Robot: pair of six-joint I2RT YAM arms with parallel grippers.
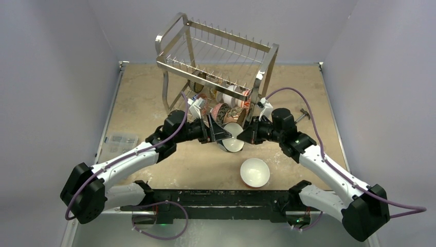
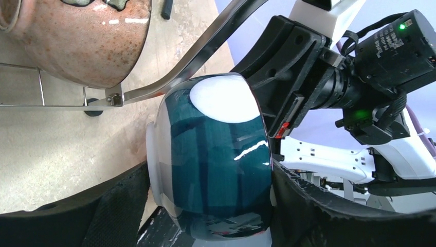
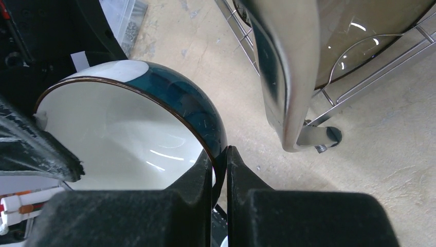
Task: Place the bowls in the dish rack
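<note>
A bowl (image 1: 234, 143), white inside and dark teal with a white patch outside (image 2: 216, 154), hangs on its side between the two arms, in front of the rack. My right gripper is shut on its rim, its narrow fingertips pinching the edge. My left gripper (image 1: 226, 135) stands part open around the bowl, one finger (image 3: 43, 146) across the mouth and the other on the outside; whether they still touch it is hard to tell. A second white bowl (image 1: 255, 172) rests upright on the table near the front. The metal dish rack (image 1: 226, 35) stands at the back.
Several bowls, among them a brown speckled one (image 2: 97, 41), fill the rack's lower level beside the held bowl. The rack's bent leg (image 3: 288, 67) is close to my right gripper. A clear box (image 1: 122, 142) lies left, a hammer (image 1: 303, 115) right.
</note>
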